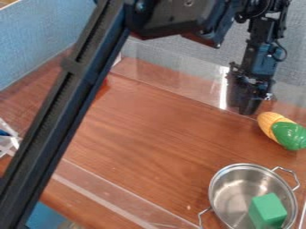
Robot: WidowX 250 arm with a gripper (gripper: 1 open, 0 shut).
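Note:
My gripper (249, 97) hangs at the back right over the wooden surface, its dark fingers low beside a yellow bottle-like object with a green end (282, 131), which lies on its side. Whether the fingers are open or shut is hard to make out. A steel pot (227, 190) with a green block (267, 211) inside stands at the front right.
The wooden surface (149, 143) is clear in the middle, with clear walls along its edges. My dark arm crosses the left side diagonally, mostly covering a red object. A white item (6, 143) lies at the left edge.

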